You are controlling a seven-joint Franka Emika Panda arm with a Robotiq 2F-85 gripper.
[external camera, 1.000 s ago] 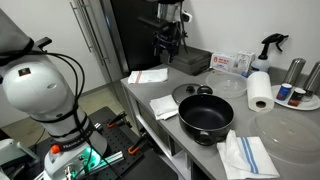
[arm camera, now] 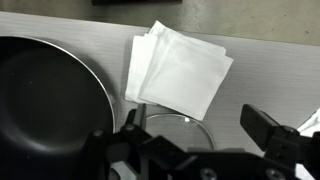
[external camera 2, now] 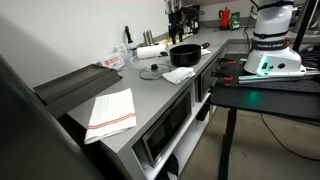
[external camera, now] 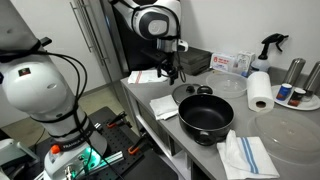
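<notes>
My gripper (external camera: 172, 77) hangs above the counter, behind the black pot (external camera: 207, 116). In the wrist view its two fingers stand wide apart, so the gripper is open with nothing held. A folded white cloth (arm camera: 185, 75) lies flat near the counter's edge, ahead of the fingertips in that view and apart from them. The glass lid (arm camera: 180, 128) lies beside it, partly hidden by the gripper. At the left of the wrist view the pot (arm camera: 45, 100) is open and looks empty.
A striped towel (external camera: 247, 155) drapes at the counter's near end; another white towel (external camera: 148, 76) lies toward the far end. Paper towels (external camera: 260, 92), a spray bottle (external camera: 268, 48), a clear container (external camera: 228, 86) and a tray of cups (external camera: 296, 97) line the back.
My arm has come down toward the counter, lowering the gripper over the last second. The cloths, pot and lid have not moved.
</notes>
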